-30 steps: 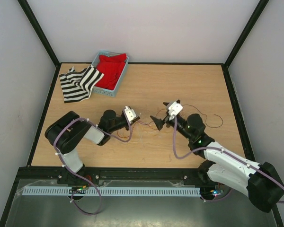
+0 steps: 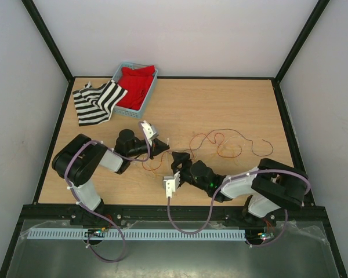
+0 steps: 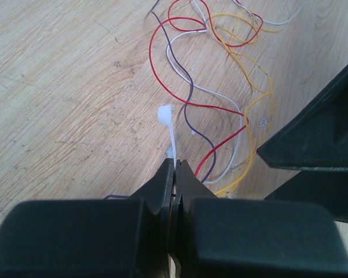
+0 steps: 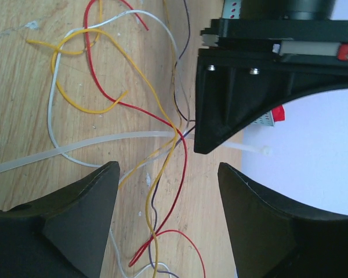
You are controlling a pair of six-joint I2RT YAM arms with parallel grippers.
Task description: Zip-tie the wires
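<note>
My left gripper is shut on a thin white zip tie [image 3: 172, 136], whose small square head sticks out past the fingertips. In the right wrist view the zip tie [image 4: 98, 141] runs across the picture from the left edge to beyond the left gripper's fingers [image 4: 211, 128]. Red, white, yellow and dark wires lie loosely crossed on the table; in the right wrist view the yellow wire [image 4: 140, 72] and others pass close by the strip. My right gripper is open near the strip's long end, with wires visible beyond its spread fingers.
At the back left stands a blue-grey basket [image 2: 127, 110] holding red cloth [image 2: 137, 84], with a black-and-white striped cloth [image 2: 95, 104] beside it. Wire ends [image 2: 220, 145] spread to the right of the grippers. The table's back right [image 2: 226, 101] is clear.
My right arm has swung left and toward the near edge, bringing its gripper close to the left one. My left gripper has shifted slightly left.
</note>
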